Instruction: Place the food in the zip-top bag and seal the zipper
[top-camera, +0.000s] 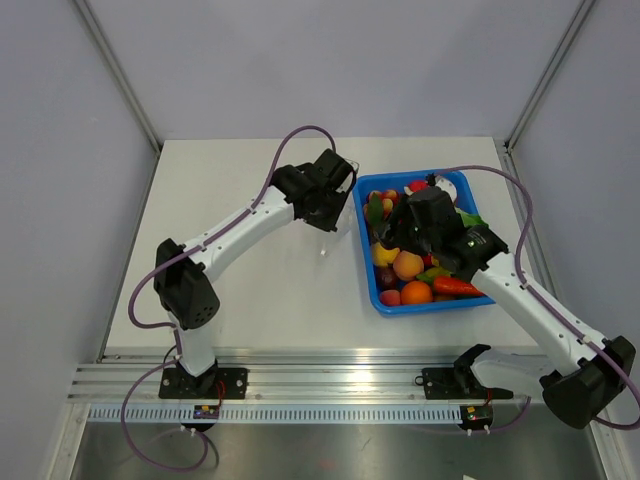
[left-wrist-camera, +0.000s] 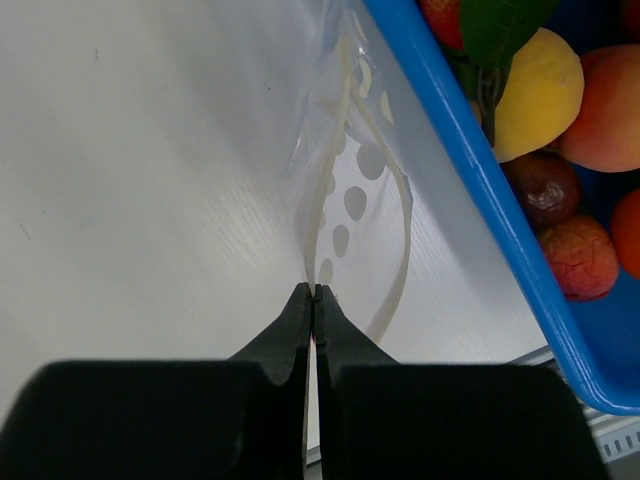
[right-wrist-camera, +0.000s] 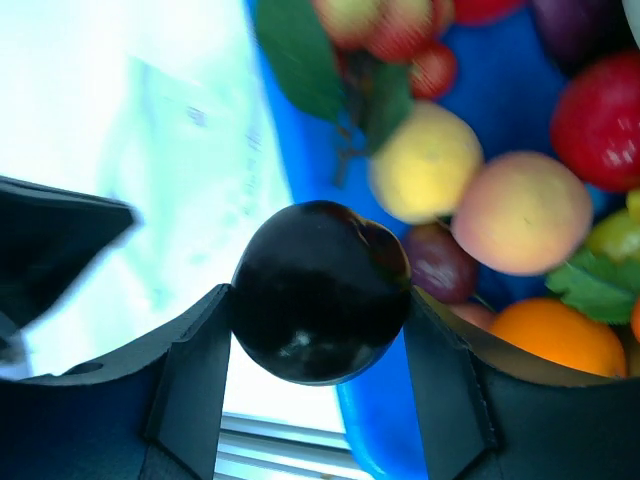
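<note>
A clear zip top bag (left-wrist-camera: 355, 205) with pale dots hangs open from my left gripper, which is shut on its rim, left of the blue bin. My right gripper is shut on a dark, glossy round fruit (right-wrist-camera: 320, 290), held above the bin's left side. The bin (left-wrist-camera: 530, 280) holds mixed food, including a yellow fruit (right-wrist-camera: 425, 165), a peach (right-wrist-camera: 520, 210), an orange (right-wrist-camera: 555, 335), a red apple (right-wrist-camera: 610, 125) and green leaves.
The white table (top-camera: 210, 300) is clear to the left of the bag. Metal rails (top-camera: 300, 360) run along the front edge, and walls stand at the sides.
</note>
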